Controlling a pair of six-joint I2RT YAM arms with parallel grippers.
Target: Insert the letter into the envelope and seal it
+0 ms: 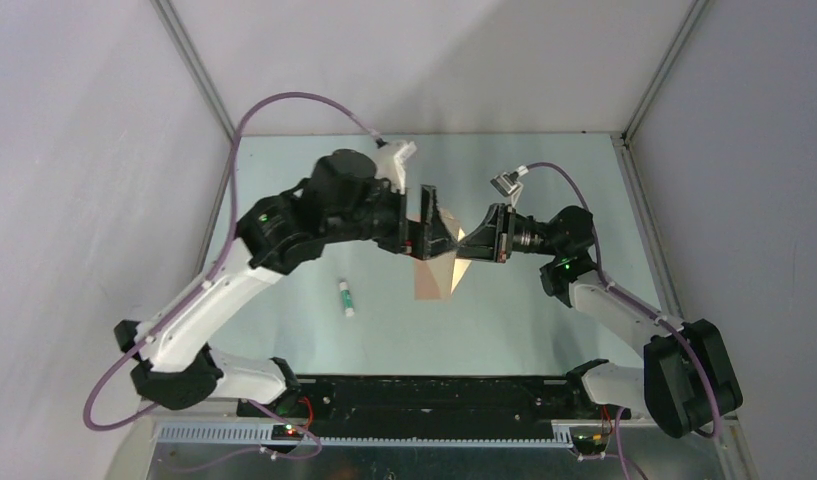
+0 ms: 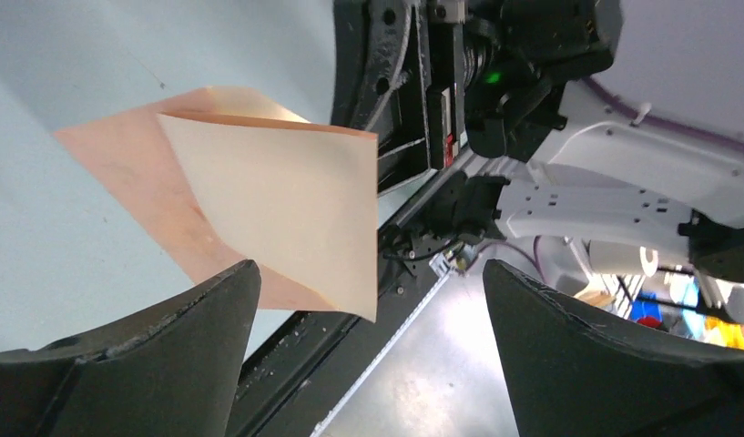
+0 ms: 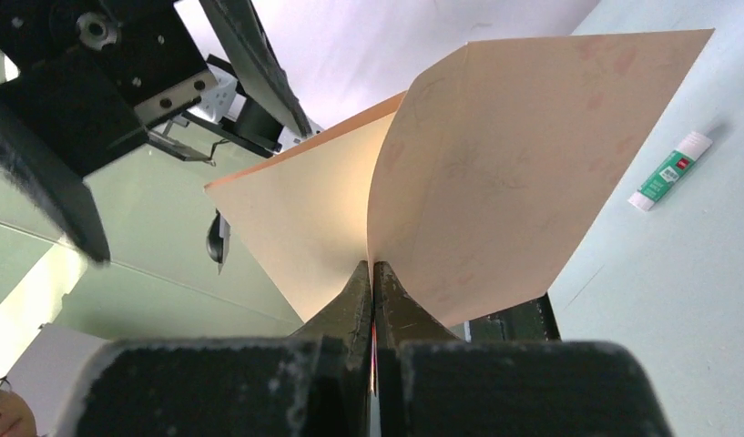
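Note:
A tan paper envelope [image 1: 432,281] is held above the table, with my right gripper shut on its edge. Seen from the left wrist, the envelope [image 2: 145,150] stands partly spread, a paler cream panel [image 2: 295,205] folded out toward the camera. I cannot tell whether that panel is a flap or the letter, and no separate letter shows. My left gripper is open, its fingers [image 2: 181,332] wide apart with nothing gripped. In the right wrist view those left fingers [image 3: 263,68] stand beside the paper, clear of it.
A green and white glue stick [image 1: 346,298] lies on the pale table [image 1: 284,230], left of the envelope. Both arms meet closely over the middle. Bare table surrounds them, and a dark bar [image 1: 434,400] runs along the front edge.

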